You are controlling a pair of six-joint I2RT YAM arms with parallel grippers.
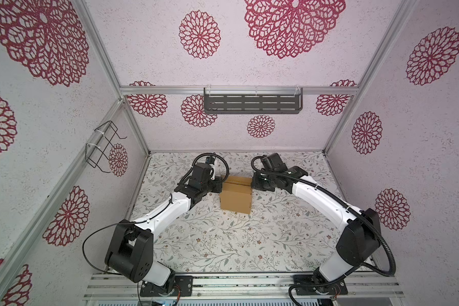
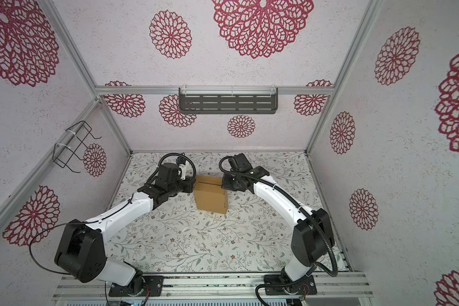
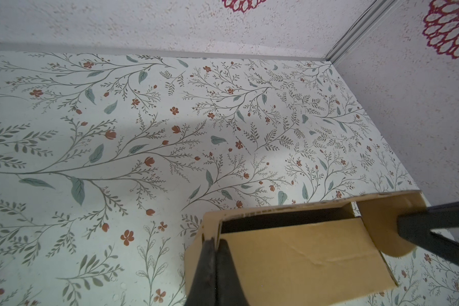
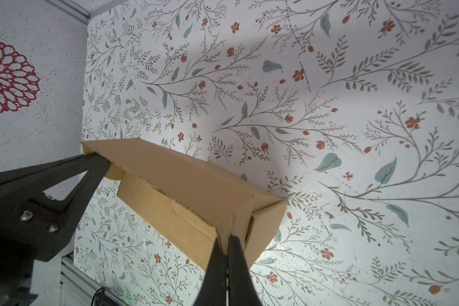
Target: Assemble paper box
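Observation:
A brown cardboard box [image 1: 235,198] stands in the middle of the table between both arms, with a narrow dark slit across its top. My left gripper is at the box's left top corner, shut with the thin cardboard edge running in between its fingertips. At the opposite corner, my right gripper is shut on the folded edge of a cardboard panel [image 4: 173,176]. Through the left wrist view, a dark gap shows between the far cardboard edge and the flat panel [image 3: 311,260]. The inside of the box is mostly hidden.
Bare floral-patterned table [image 1: 229,244] lies in front of the box and to both sides. A grey slotted shelf [image 1: 253,104] hangs from the rail on the back wall. A wire rack [image 1: 102,145] is fixed to the left rail.

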